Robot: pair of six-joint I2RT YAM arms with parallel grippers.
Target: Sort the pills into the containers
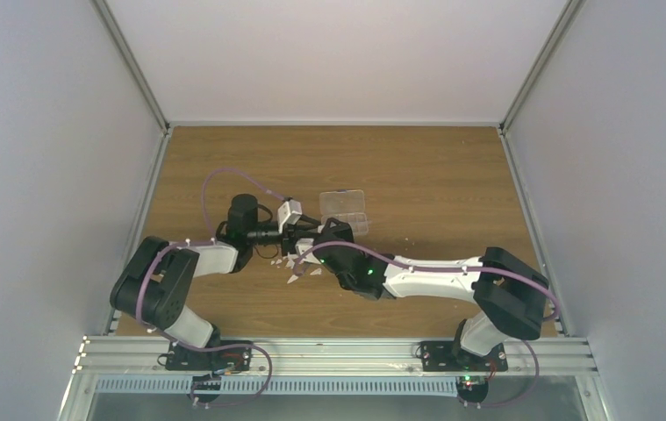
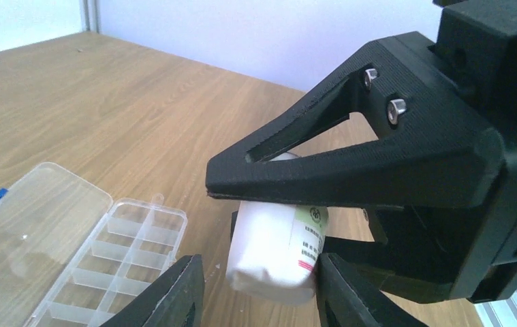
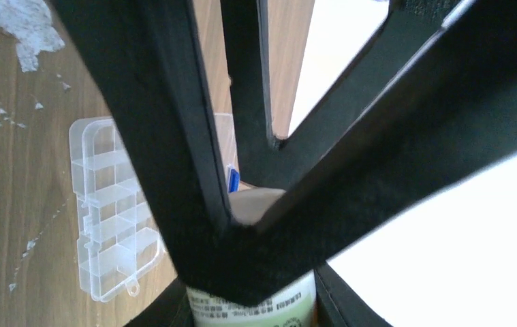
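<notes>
A white pill bottle (image 2: 276,248) with a green-edged label is held between the black fingers of my right gripper, whose fingertips press against both sides. My left gripper stands open around the same bottle, with a gap visible beside one finger (image 2: 177,300). In the right wrist view a V-shaped left finger (image 3: 174,170) crosses in front of the bottle (image 3: 259,315). From above, both grippers meet near the clear compartment box (image 1: 344,203), which lies with its lid open. Its divided compartments (image 2: 133,255) look empty. No loose pills can be made out.
White torn scraps (image 1: 292,279) lie on the wooden table below the meeting grippers. A larger crumpled scrap (image 3: 27,30) and small crumbs show in the right wrist view. The back and right of the table are mostly clear.
</notes>
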